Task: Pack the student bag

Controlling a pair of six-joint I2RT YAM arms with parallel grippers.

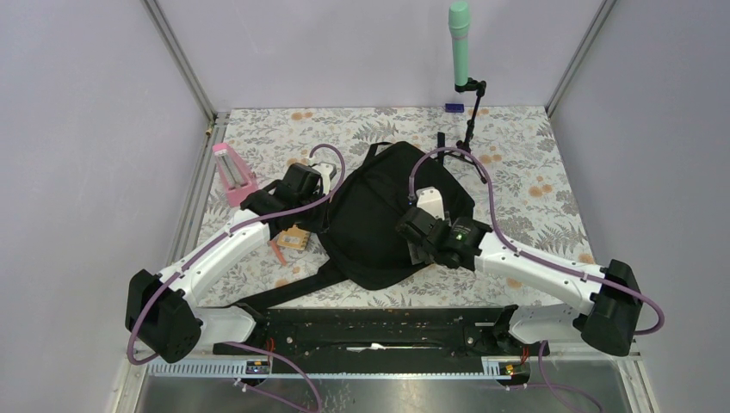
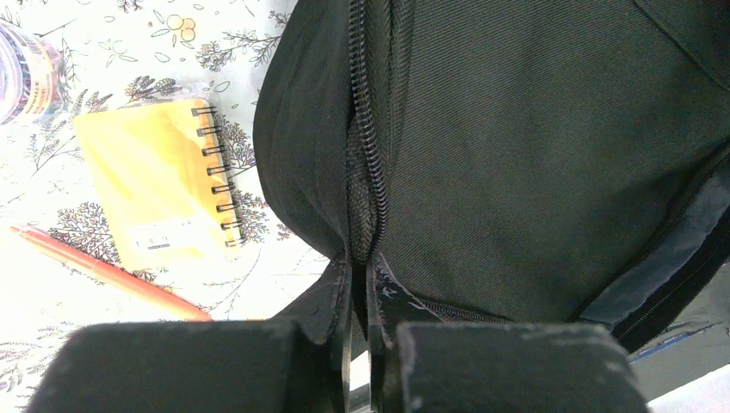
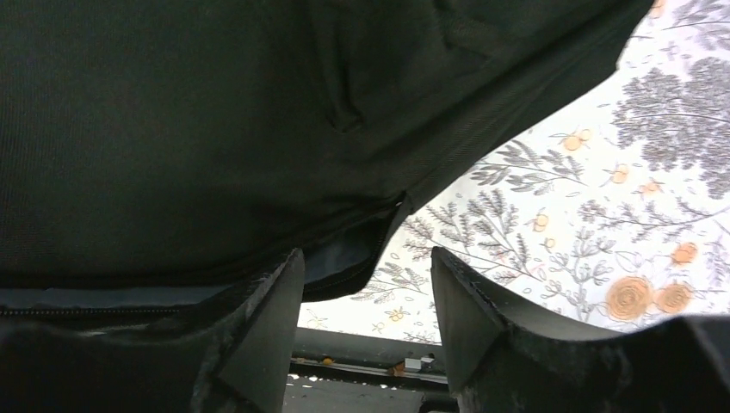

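The black bag [image 1: 370, 215] lies slanted across the middle of the table, its zipped opening [image 2: 680, 267] towards the front edge and partly parted, a grey lining showing. At the bag's left side my left gripper is shut on the fabric edge by the zipper. My right gripper stands open over the bag's front right corner [image 3: 379, 249], with no cloth clamped between its fingers. Left of the bag lie a yellow spiral notebook [image 2: 155, 181] and an orange pen [image 2: 112, 274]. A pink holder [image 1: 232, 175] with a clear tube stands at the far left.
A black tripod [image 1: 469, 129] bearing a green cylinder rises behind the bag at the right. A dark blue box [image 1: 454, 108] sits at the back edge. One black strap [image 1: 293, 290] trails front left. Table on the right [image 1: 542, 206] is clear.
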